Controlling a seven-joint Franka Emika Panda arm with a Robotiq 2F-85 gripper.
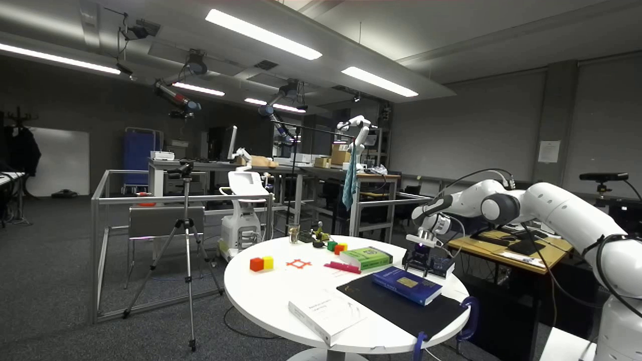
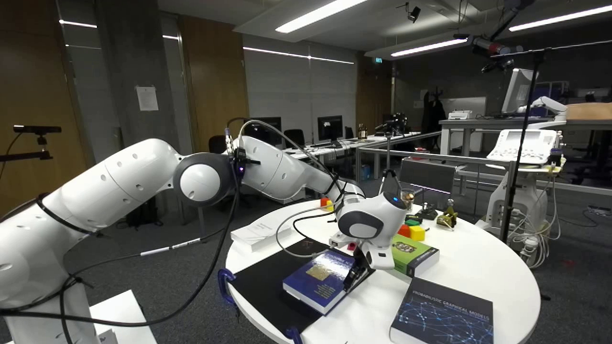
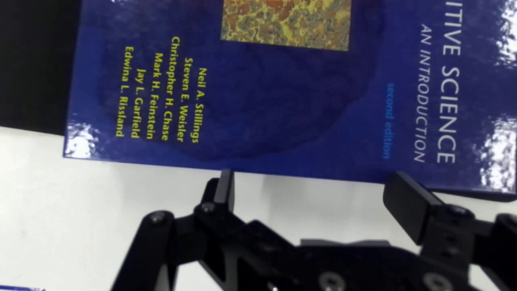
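A blue book with yellow author names and a gold picture lies flat, partly on a black mat. In the wrist view my gripper stands open along the book's long edge, its two fingers wide apart. White tabletop shows between the fingertips, and nothing is gripped. Exterior view 2 has the gripper tilted down at the book's right side. From exterior view 1, the gripper is just behind the blue book. Whether the fingers touch the book is hard to tell.
A dark book on graphical models lies to one side, a green book behind. A white book is at the front of the round table. Coloured blocks sit farther left. Blue clamps grip the table edge.
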